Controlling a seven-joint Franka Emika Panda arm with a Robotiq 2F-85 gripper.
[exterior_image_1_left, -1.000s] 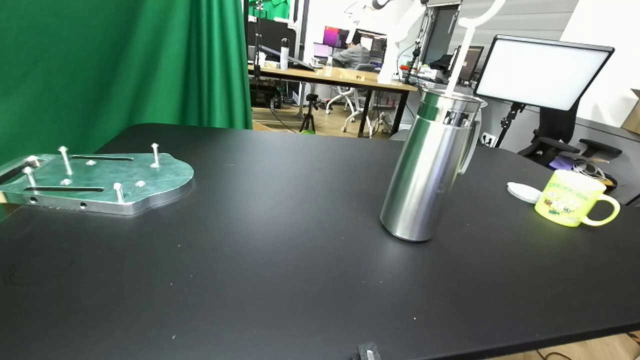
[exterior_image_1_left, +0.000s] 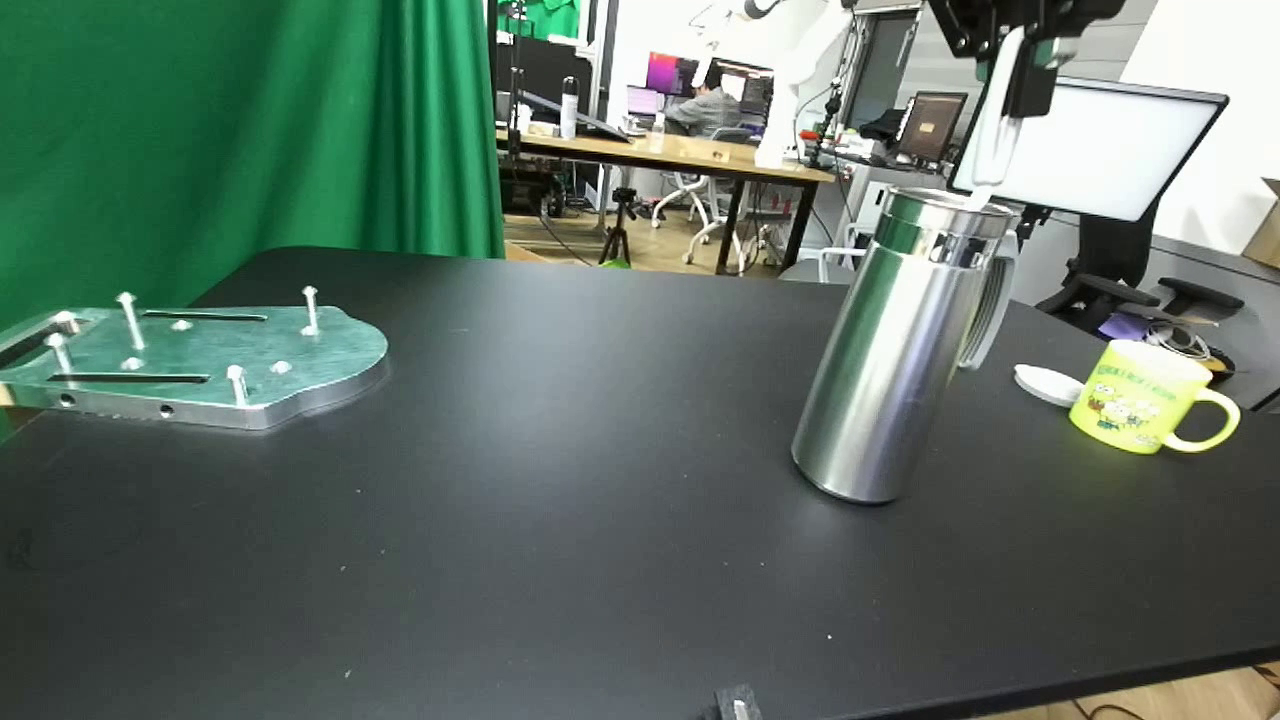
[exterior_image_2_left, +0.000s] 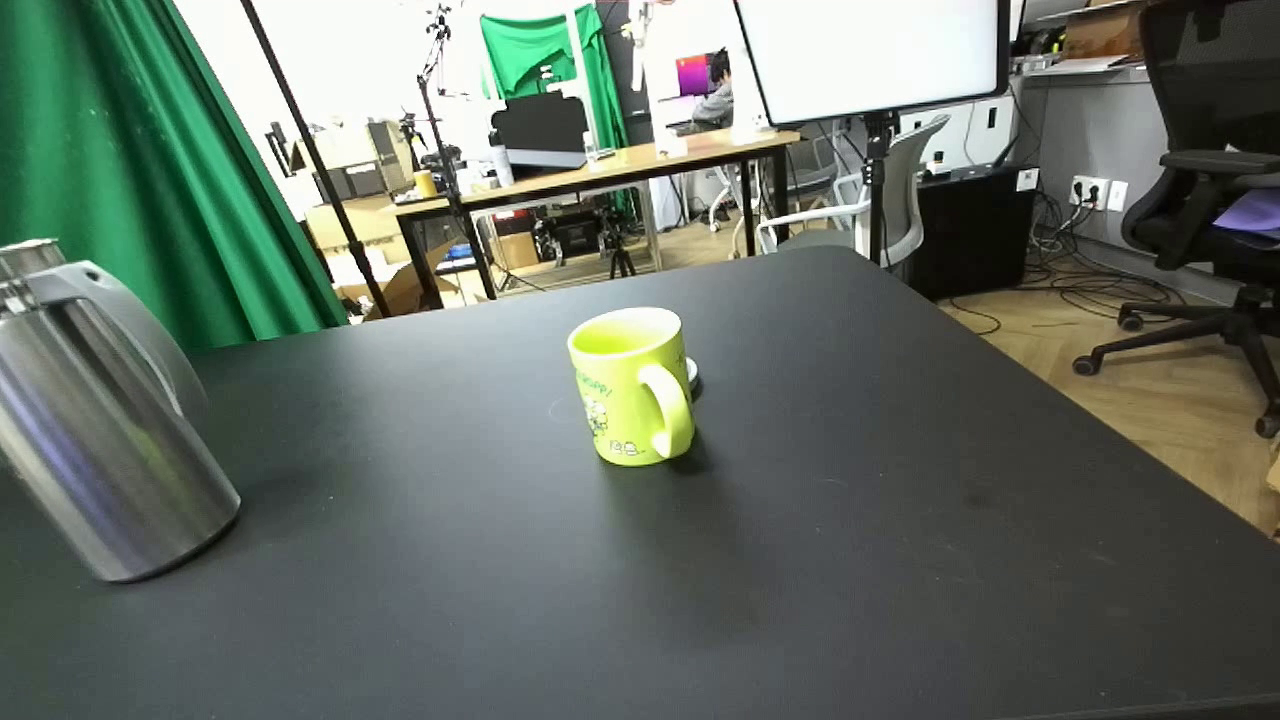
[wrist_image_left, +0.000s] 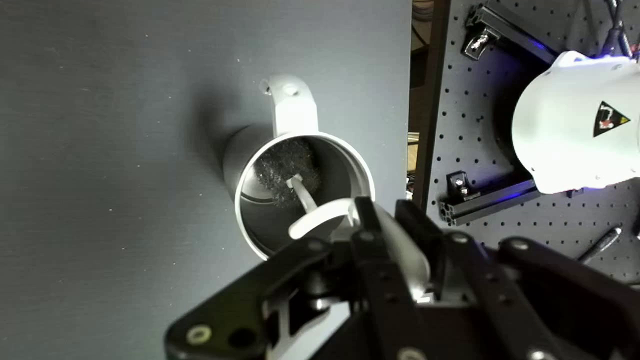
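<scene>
A tall steel jug (exterior_image_1_left: 882, 360) with a pale handle (wrist_image_left: 295, 111) stands on the black table, its mouth facing up in the wrist view. Inside it, the dark bristle head (wrist_image_left: 282, 168) of a brush shows at one side of the jug's interior. The brush's white shaft (exterior_image_1_left: 993, 150) comes up out of the mouth. My gripper is above the jug's rim, shut on the white curved brush handle (wrist_image_left: 324, 217). Only the gripper's lower end shows in exterior view 1; exterior view 2 shows the jug (exterior_image_2_left: 120, 444) cut off at left, without the gripper.
A yellow-green mug (exterior_image_2_left: 636, 390) stands apart from the jug, with a white lid (exterior_image_1_left: 1047, 384) lying beside it. At the far left is a green metal plate (exterior_image_1_left: 228, 342) with upright bolts. The table's middle is clear.
The jug has shifted to the right and a little toward the exterior view 1 camera.
</scene>
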